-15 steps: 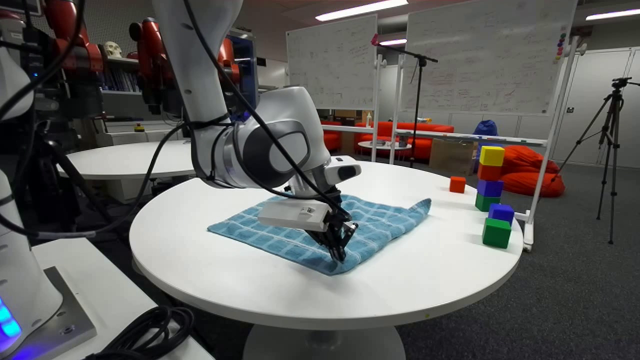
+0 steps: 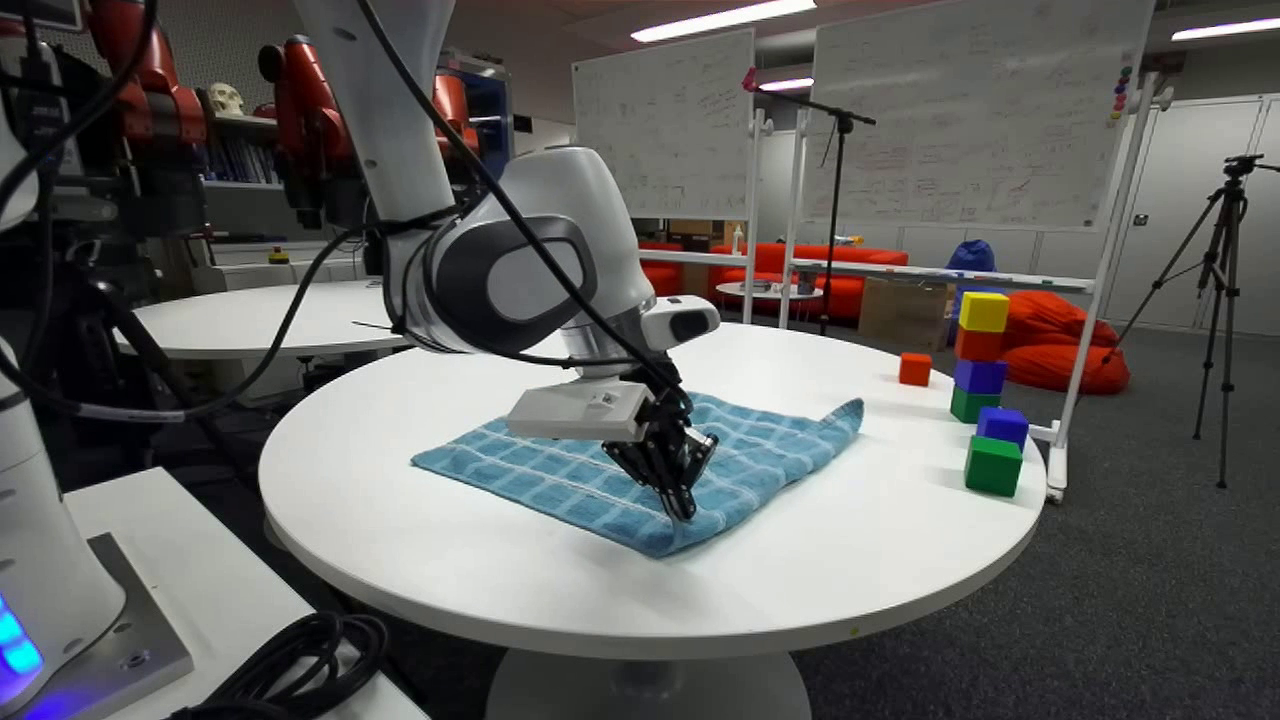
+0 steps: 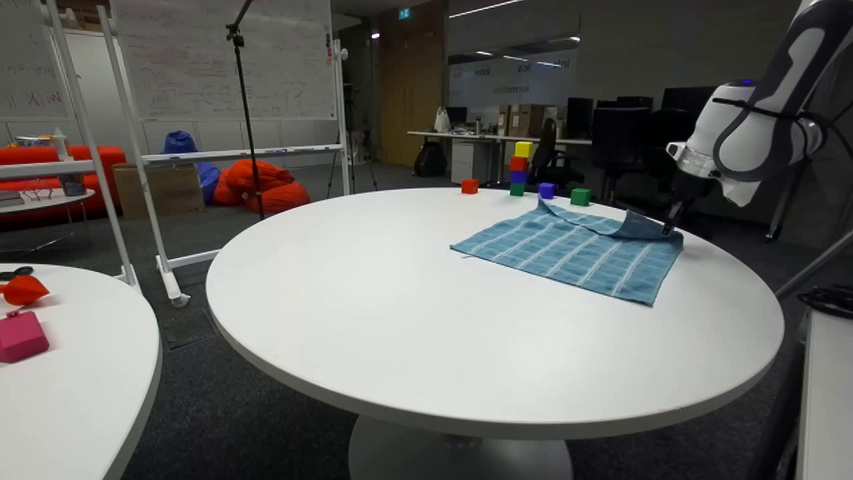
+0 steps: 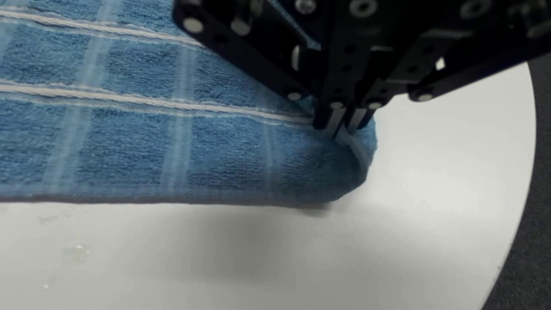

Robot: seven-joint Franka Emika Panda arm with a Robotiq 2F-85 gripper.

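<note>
A blue towel (image 2: 564, 474) with white stripes lies spread on the round white table (image 2: 816, 576). In exterior view 2 the towel (image 3: 576, 256) has its far edge turned up in a loose fold. My gripper (image 2: 681, 510) points down at one corner of the cloth. Seen from the wrist, the gripper is shut, with a thin ridge of the towel (image 4: 129, 144) pinched at its fingertips. Around that grip the corner curls up. In exterior view 2 the gripper (image 3: 666, 231) is at the towel's far right corner.
A block stack, with a yellow block (image 2: 984, 312) on top, stands near the table's edge. Beside it are a loose red block (image 2: 914, 368), a blue block (image 2: 1003, 426) and a green block (image 2: 993, 466). Bare tabletop surrounds the towel.
The arm's wrist housing has risen and tilted slightly, while the fingertips have barely moved. The towel's near corner has shifted a little.
</note>
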